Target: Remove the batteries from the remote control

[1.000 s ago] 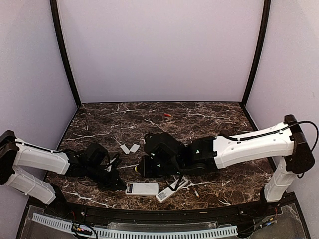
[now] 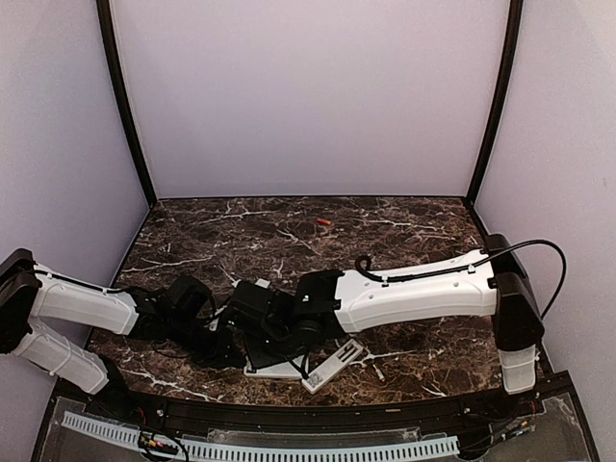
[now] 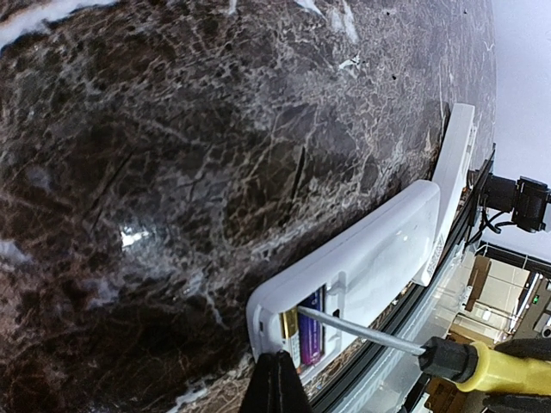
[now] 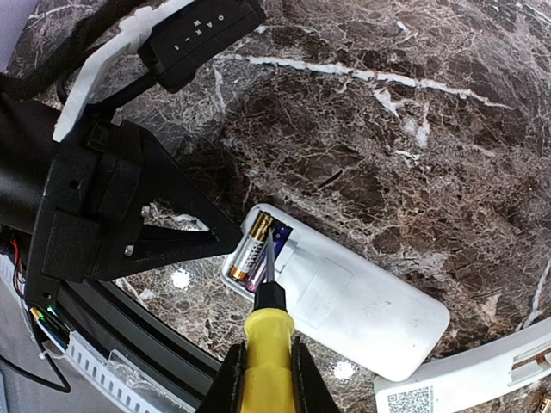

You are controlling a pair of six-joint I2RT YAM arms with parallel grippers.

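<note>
The white remote control lies on the dark marble table, its battery bay uncovered. Two batteries sit side by side in the bay: a gold-and-silver battery and a purple battery. My right gripper is shut on a yellow-handled screwdriver. The screwdriver's thin metal tip reaches into the bay at the batteries' end, as the left wrist view also shows. Close to the remote's battery end, my left gripper is shut, nothing showing between its fingers; it appears to touch the remote's edge.
A second white remote lies at an angle against the first one's far end. To its right is a small loose battery. A red object rests at the back. The table's front edge runs close by; the back is mostly clear.
My right arm has moved left, bringing the screwdriver over the remote's battery end and covering much of it from above. My left arm looks nearly still.
</note>
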